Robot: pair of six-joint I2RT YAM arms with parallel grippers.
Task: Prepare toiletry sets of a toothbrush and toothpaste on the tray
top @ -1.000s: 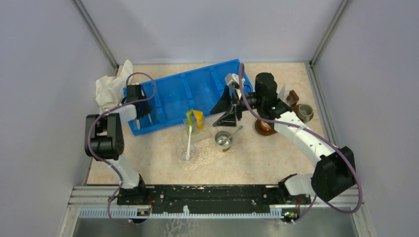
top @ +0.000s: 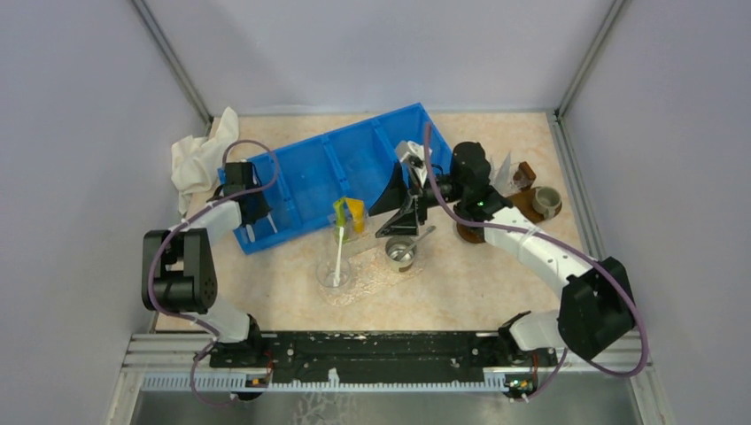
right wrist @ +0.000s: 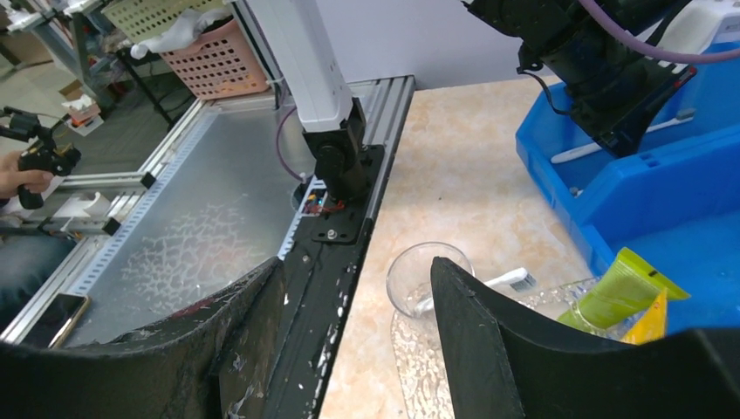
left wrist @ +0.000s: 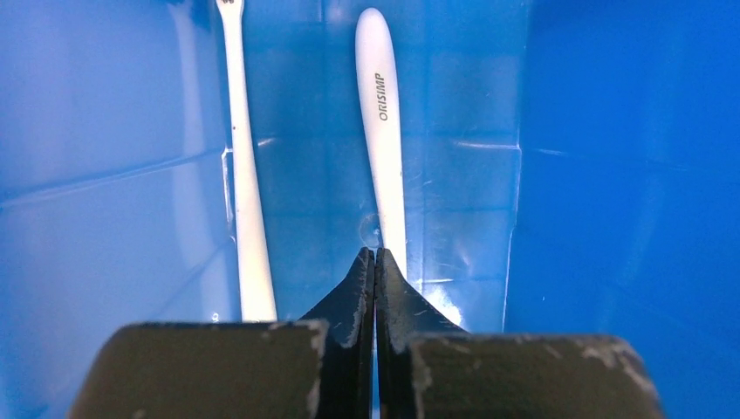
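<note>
Two white toothbrushes lie in the left end compartment of the blue bin (left wrist: 471, 218). The lettered toothbrush (left wrist: 380, 113) lies lengthwise in the middle, the other toothbrush (left wrist: 248, 192) along the left wall. My left gripper is shut, its tips together with nothing between them; the lettered handle passes outside them, just to the right, its lower part hidden. My right gripper is open and empty above the table. On the clear textured tray (top: 354, 288) a glass (top: 329, 282) holds a toothbrush (top: 340, 252), near green (top: 339, 212) and yellow (top: 357, 212) tubes.
A metal cup (top: 401, 254) with a spoon stands on the tray's right end. White cloth (top: 197, 164) lies left of the bin. Right of my right arm are a wooden board and a mug (top: 546, 202). Bare table lies in front of the bin's left end.
The left arm and the bin's left end have shifted toward the front. The right arm moved slightly.
</note>
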